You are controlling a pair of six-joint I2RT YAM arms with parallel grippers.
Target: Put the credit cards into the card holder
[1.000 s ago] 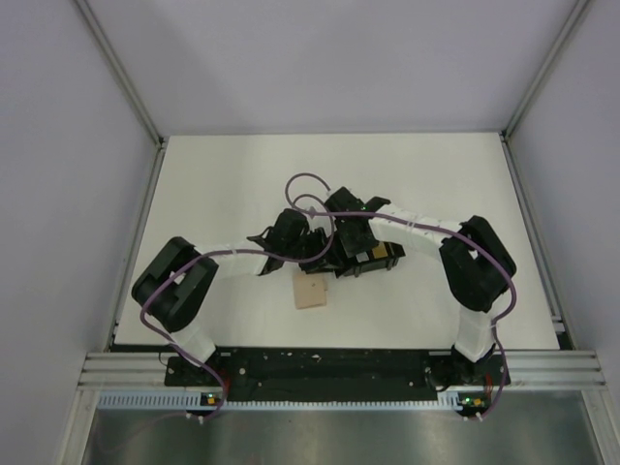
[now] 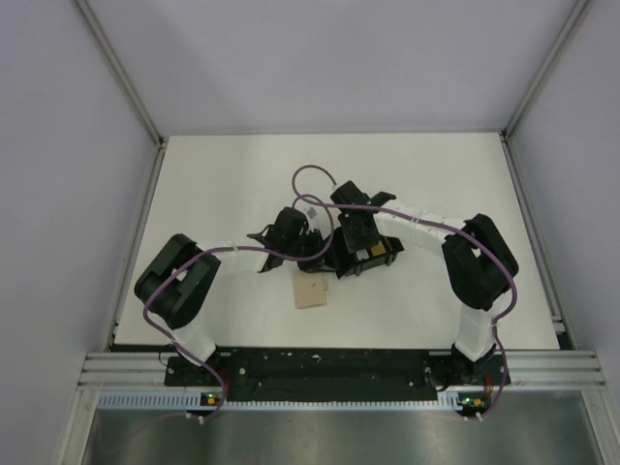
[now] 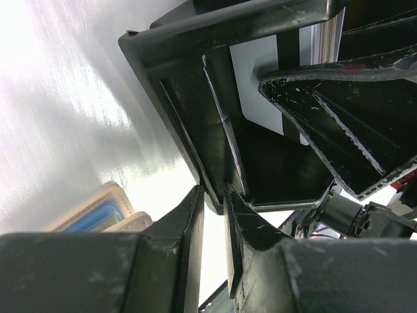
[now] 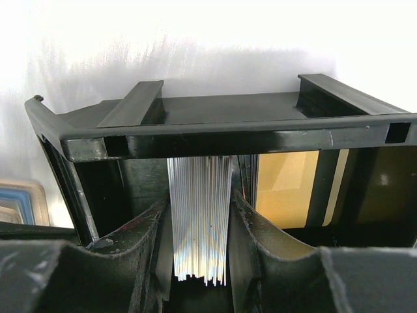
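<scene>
The black card holder [image 2: 383, 254] sits mid-table under both grippers. In the right wrist view it [image 4: 260, 135] holds orange cards [image 4: 287, 186], and a stack of pale cards [image 4: 200, 208] stands upright between the fingers of my right gripper, shut on it. My left gripper is at the holder's end [image 3: 156, 68], tips near its lower rim. Its fingers show a narrow gap; whether it grips the rim is unclear.
A light flat piece with rounded pale pieces [image 2: 310, 291] lies just in front of the holder; blue-edged ones [image 3: 98, 215] show beside my left gripper. The table's back and sides are clear.
Over the last second both grippers shifted slightly, the right one toward the right and front. Little differs from a second ago.
</scene>
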